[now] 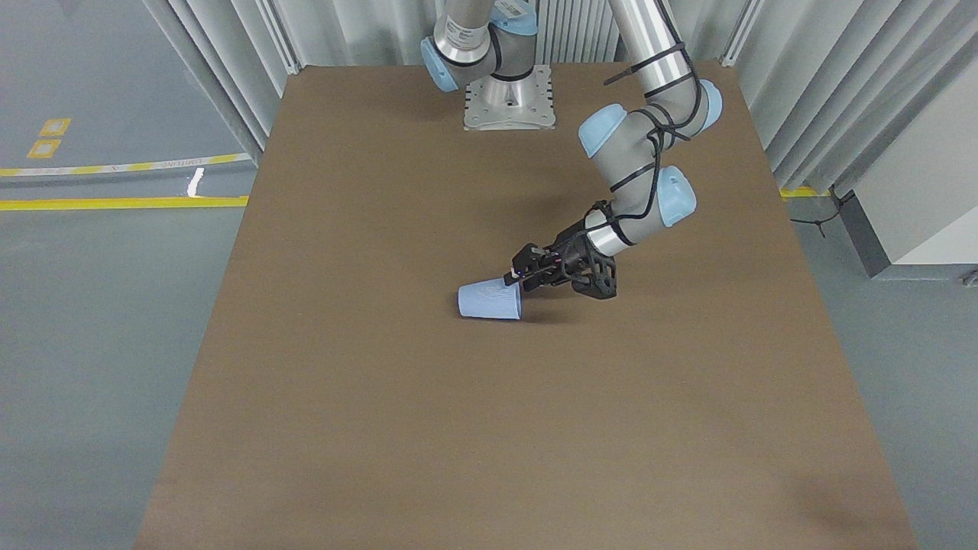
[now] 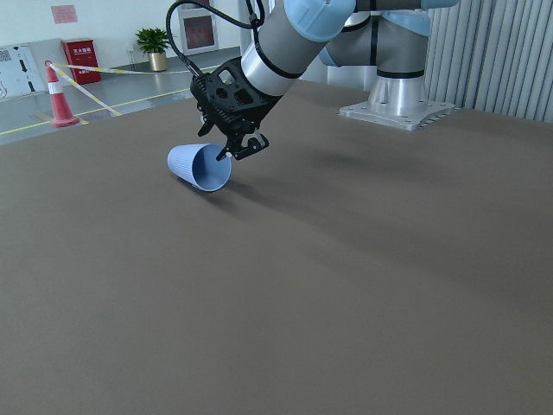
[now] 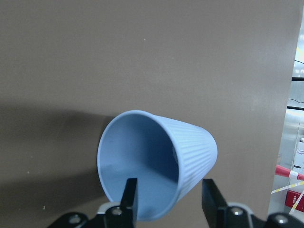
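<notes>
A light blue ribbed cup (image 1: pixel 486 299) lies on its side on the brown table (image 1: pixel 458 431). My gripper (image 1: pixel 513 278) is low at the cup's mouth, right of it in the front view. In the left view, the gripper is just above the rim of the cup (image 2: pixel 186 164). In the wrist view, the open fingers of my gripper are spread around the near rim of the cup (image 3: pixel 190 152); one overlaps the mouth, the other stands to the right. Whether they touch it is unclear.
The arm's base (image 1: pixel 509 114) stands at the back edge of the table. The rest of the tabletop is bare. Floor lies beyond both side edges, with a traffic cone (image 2: pixel 59 104) in the left view.
</notes>
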